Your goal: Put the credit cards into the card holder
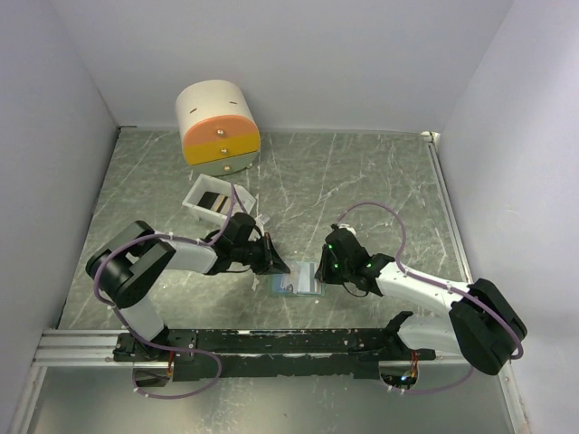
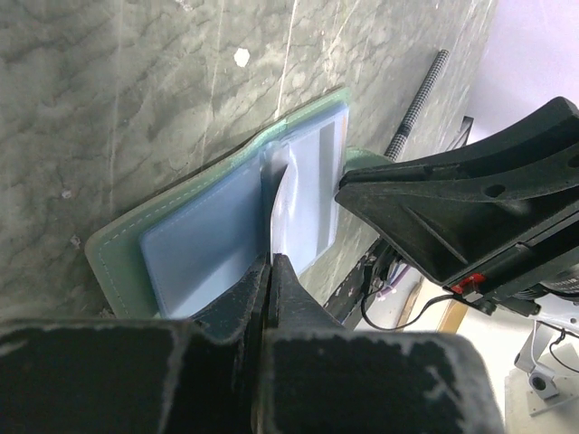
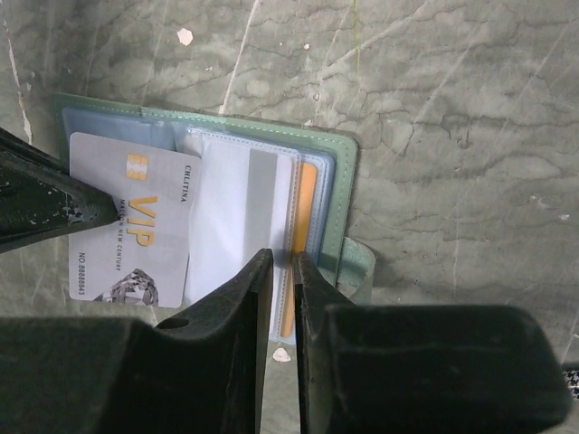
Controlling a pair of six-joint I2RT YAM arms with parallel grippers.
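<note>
The open card holder (image 1: 306,278) lies on the marble table between my grippers, with clear sleeves and an orange card (image 3: 303,203) tucked at its right side. In the right wrist view a silver VIP card (image 3: 136,262) is at the holder's left part; my left gripper is shut on it, seen edge-on in the left wrist view. My right gripper sits at the sleeves' right edge, its fingertips slightly apart; whether anything is between them is unclear.
A white box (image 1: 204,185) with cards stands at back left, below a rounded drawer cabinet (image 1: 217,117). The back right of the table is clear.
</note>
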